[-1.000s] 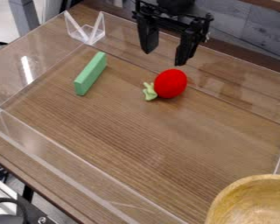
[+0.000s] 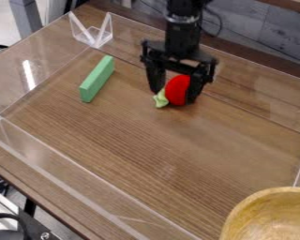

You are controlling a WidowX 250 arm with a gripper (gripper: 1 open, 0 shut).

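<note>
My black gripper [image 2: 176,66] is low over a red round fruit or vegetable [image 2: 178,92] with a small green top, in the upper middle of the wooden table [image 2: 146,169]. Its open fingers reach down on either side of the red object, partly covering it; whether they touch it I cannot tell.
A green block [image 2: 97,79] lies to the left. A clear container [image 2: 93,28] stands at the back left. A yellow bowl [image 2: 264,223] is at the front right corner. The middle and front of the table are clear.
My gripper has come down and toward the front, from behind the red object to over and around it.
</note>
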